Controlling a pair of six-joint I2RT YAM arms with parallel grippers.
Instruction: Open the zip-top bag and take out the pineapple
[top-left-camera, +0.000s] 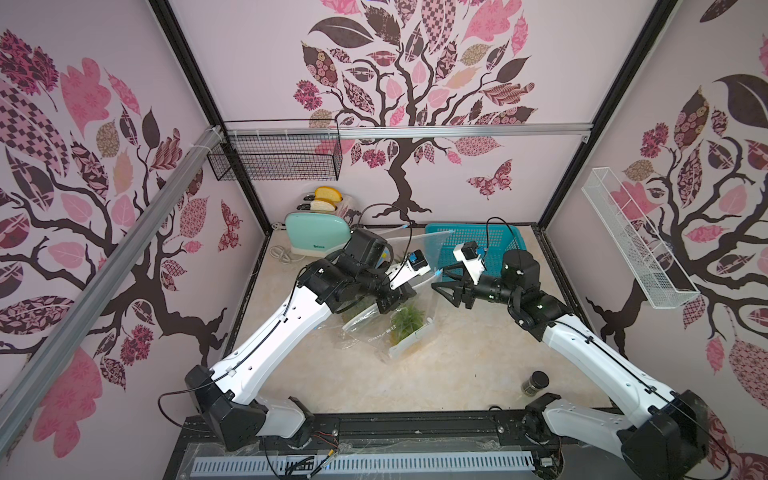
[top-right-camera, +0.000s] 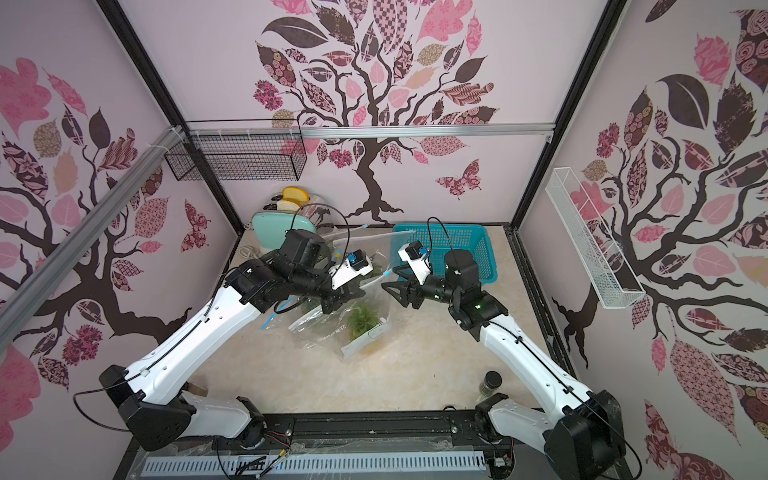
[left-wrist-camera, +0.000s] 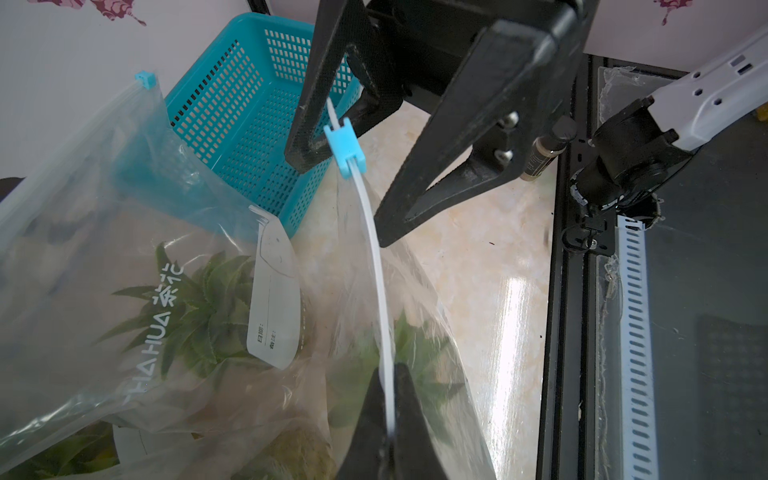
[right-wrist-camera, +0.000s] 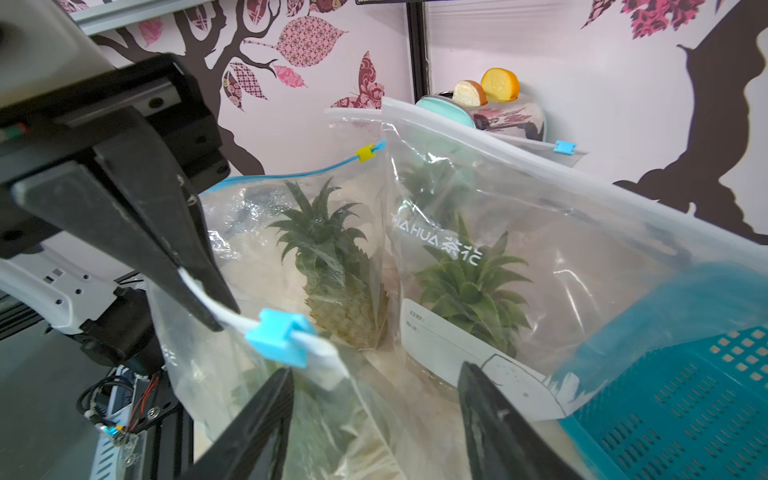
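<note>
The clear zip bag (top-left-camera: 376, 332) stands on the table, and green pineapple leaves (top-left-camera: 408, 320) show through its wall. My left gripper is shut on the bag's white zip strip (left-wrist-camera: 376, 264). A light blue slider (left-wrist-camera: 345, 148) sits on that strip, beyond the left fingertips. My right gripper is open, its fingers (right-wrist-camera: 508, 428) spread, with the slider end of the strip near its opening. Through clear plastic in the right wrist view a whole pineapple (right-wrist-camera: 340, 280) is visible; which bag layer it lies behind is hard to tell.
A blue plastic basket (top-left-camera: 512, 240) stands at the back right. Behind the bag on the left is a mint toaster (top-left-camera: 316, 232). A small dark-capped jar (top-left-camera: 534, 382) is near the front right edge. The front middle of the table is clear.
</note>
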